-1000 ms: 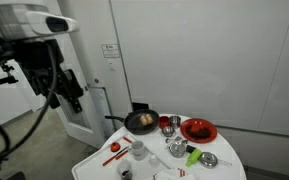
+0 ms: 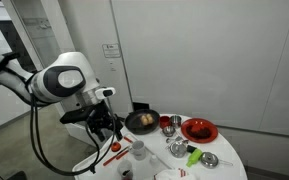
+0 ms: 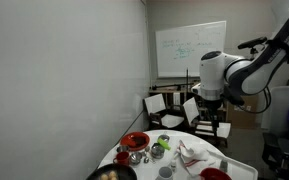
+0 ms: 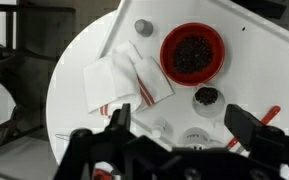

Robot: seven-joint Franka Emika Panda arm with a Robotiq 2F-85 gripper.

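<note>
Above the table my gripper stands open, with nothing between its fingers. In the first exterior view the dark gripper (image 2: 111, 130) hangs over the table's left side; in the second the gripper (image 3: 216, 128) is above the far end. A red bowl (image 4: 192, 53) of dark, bean-like pieces lies ahead of the fingers in the wrist view. Near it are a small cup (image 4: 208, 101) with dark contents, a pale cup (image 4: 196, 138), a red stick-like item (image 4: 270, 115) and a folded white cloth (image 4: 119, 85) with red stripes.
A black pan (image 2: 142, 123) holding something brownish, a wide red bowl (image 2: 199, 130), metal cups (image 2: 169, 125) and a green item (image 2: 194, 157) crowd the far side. A light mug (image 2: 138, 151) stands nearer. The wall (image 2: 204, 60) rises behind the table.
In the first exterior view, the arm has moved right and away from the camera, and the gripper is lower over the table. The table objects look unmoved.
</note>
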